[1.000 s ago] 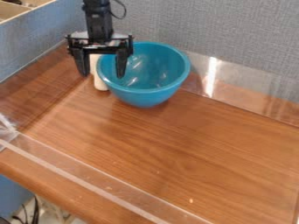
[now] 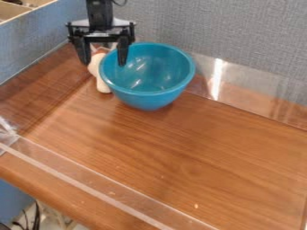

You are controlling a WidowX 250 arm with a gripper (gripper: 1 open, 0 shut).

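Observation:
The black gripper [image 2: 103,56] stands open at the back left, its fingers pointing down over the left rim of a teal bowl [image 2: 156,81]. A pale peach object [image 2: 100,79] lies on the wooden table just left of the bowl, below the gripper and partly hidden by the bowl and fingers. I see nothing held between the fingertips.
Grey padded walls [image 2: 228,36] border the table at the back and left. The front and right of the wooden table [image 2: 180,171] are clear. A clear crumpled item [image 2: 6,133] sits at the left edge, with cables below.
The gripper has risen slightly over the last second. The bowl has stayed put.

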